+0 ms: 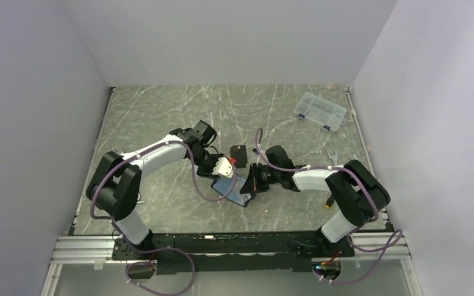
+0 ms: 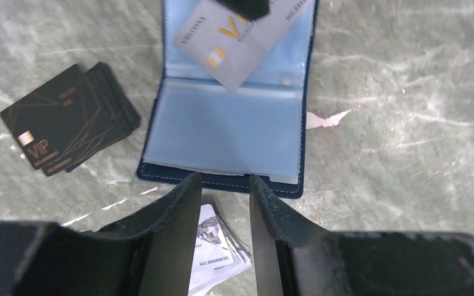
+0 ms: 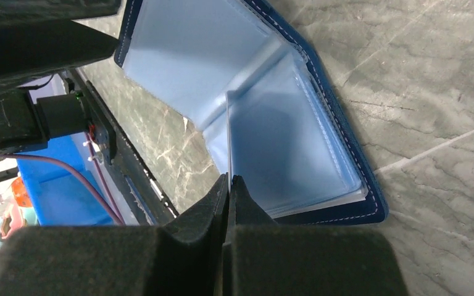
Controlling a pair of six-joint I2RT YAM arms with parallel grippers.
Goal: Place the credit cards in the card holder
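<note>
The open blue card holder point(image 2: 222, 126) lies on the table point(image 1: 160, 203). My right gripper is shut at the holder's pocket point(image 3: 290, 142); a thin edge runs up from its tips. A silver VIP card point(image 2: 228, 49) is held in my right gripper over the holder's far half in the left wrist view. My left gripper hovers over the holder's near edge, nothing between its fingers. Black VIP cards point(image 2: 62, 117) lie beside the holder; white cards point(image 2: 216, 250) lie below the left fingers.
A clear compartment box point(image 1: 320, 111) sits at the back right. A wrench point(image 1: 333, 157) and a tool point(image 1: 329, 201) lie at the right. The back of the table is mostly clear.
</note>
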